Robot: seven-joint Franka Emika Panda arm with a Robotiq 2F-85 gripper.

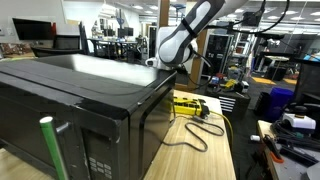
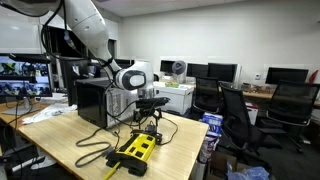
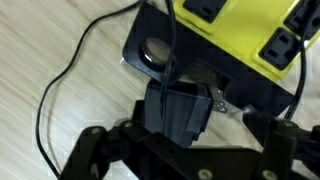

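Note:
A yellow and black power strip (image 2: 136, 150) lies on the wooden table, its sockets facing up. In the wrist view its yellow face (image 3: 262, 30) fills the upper right, with a black end section beside it. Close to that end is a black box-shaped adapter or plug (image 3: 182, 112), with a dark cable crossing over it. My gripper is open above the adapter, which shows between its spread fingers. Whether the fingers touch it, I cannot tell. From the side, the gripper (image 2: 148, 117) hangs just behind the strip; the black appliance partly hides it in the other exterior view.
A large black appliance (image 1: 112, 105) resembling a microwave takes up one side of the table. Loose black cables (image 2: 93, 158) curl across the wood near the strip. Bare tabletop (image 2: 185, 145) lies beyond the strip, towards the office chairs.

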